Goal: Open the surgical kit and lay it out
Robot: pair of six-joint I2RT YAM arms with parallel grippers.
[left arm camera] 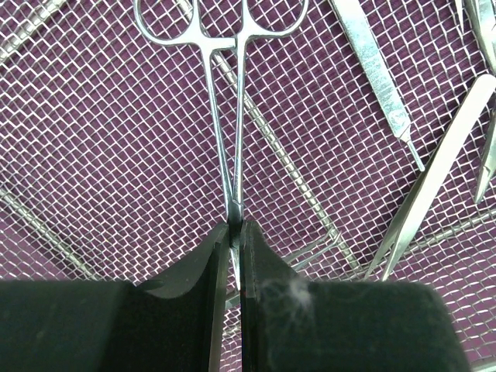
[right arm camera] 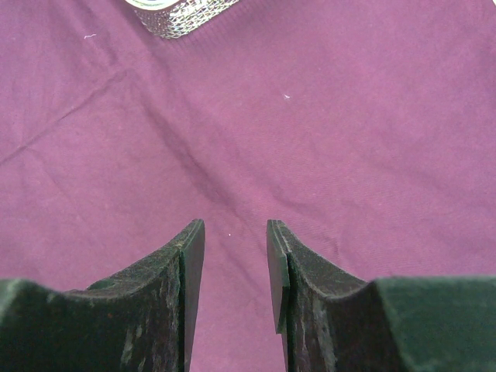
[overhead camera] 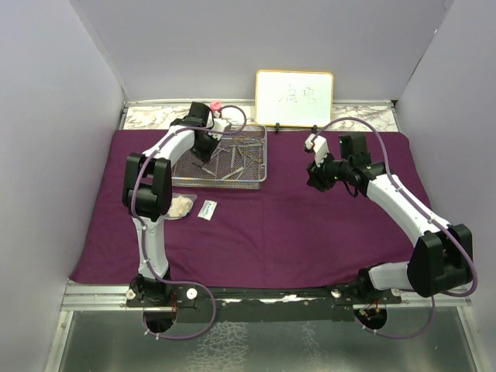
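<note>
A wire mesh tray (overhead camera: 259, 178) of steel instruments sits at the left back. My left gripper (overhead camera: 203, 153) is over it; in the left wrist view its fingertips (left arm camera: 249, 236) are close together across the lower shanks of ring-handled forceps (left arm camera: 218, 116). Whether they grip the forceps is unclear. Tweezers (left arm camera: 438, 174) and a slim handle (left arm camera: 372, 66) lie to their right. My right gripper stands open over bare purple cloth (right arm camera: 325, 132), nothing between its fingers.
A bag (overhead camera: 180, 206) and a small packet (overhead camera: 207, 210) lie in front of the tray. A whiteboard (overhead camera: 294, 97) stands at the back. The right half of the cloth is clear.
</note>
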